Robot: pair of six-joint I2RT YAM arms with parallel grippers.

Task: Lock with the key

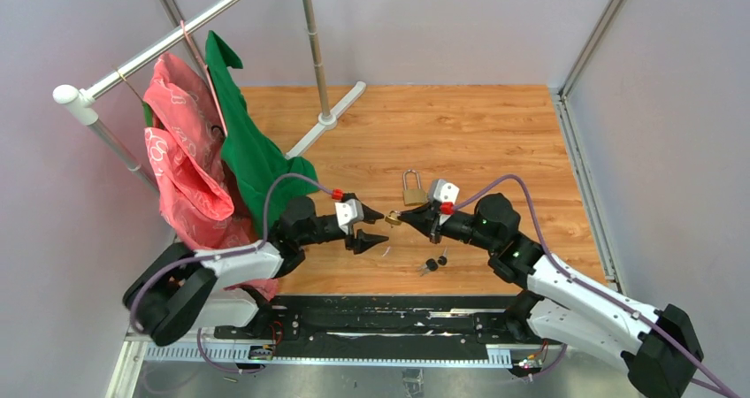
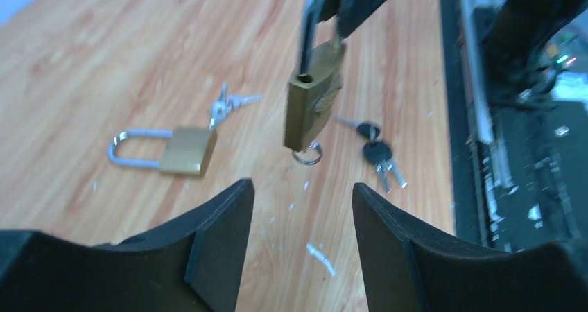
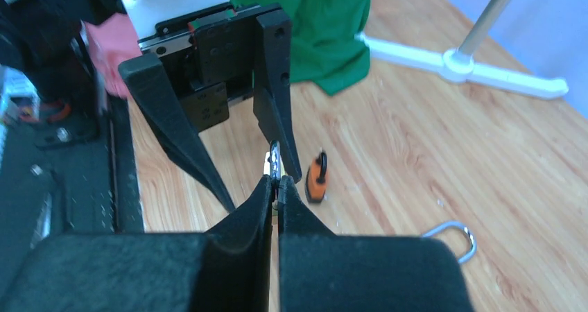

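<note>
A small brass padlock point(image 2: 308, 107) hangs from my right gripper point(image 1: 401, 216), whose fingers are closed on its shackle; the lock body faces the left gripper. My left gripper point(image 1: 384, 227) is open just to the left of this lock, with nothing between its fingers. Below the lock in the left wrist view shows a thin metal ring point(image 2: 307, 154); whether it joins the lock I cannot tell. Black-headed keys point(image 1: 430, 264) lie on the wood in front of the right gripper. Silver keys point(image 2: 234, 102) rest beside a larger brass padlock point(image 2: 188, 150) lying flat.
An orange lock-like thing point(image 3: 316, 179) stands on the table, seen past the left fingers. A thin whitish strip point(image 2: 321, 259) lies on the wood. Green cloth point(image 1: 256, 137) and red cloth point(image 1: 187, 150) hang from a rack at left. The table's far right is clear.
</note>
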